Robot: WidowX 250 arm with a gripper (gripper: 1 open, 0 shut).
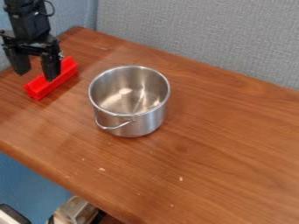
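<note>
My black gripper (33, 59) hangs at the upper left, open, its two fingers pointing down over the far end of a red block (52, 79). The red block is long and lies on the wooden table near its left edge. To its right stands a large steel pot (131, 118) with a wire handle on its near side.
The wooden table (222, 157) is clear to the right of the pot and in front of it. A grey padded wall (198, 35) runs along the back. At the lower left, past the table's edge, are a blue surface and some metal hardware.
</note>
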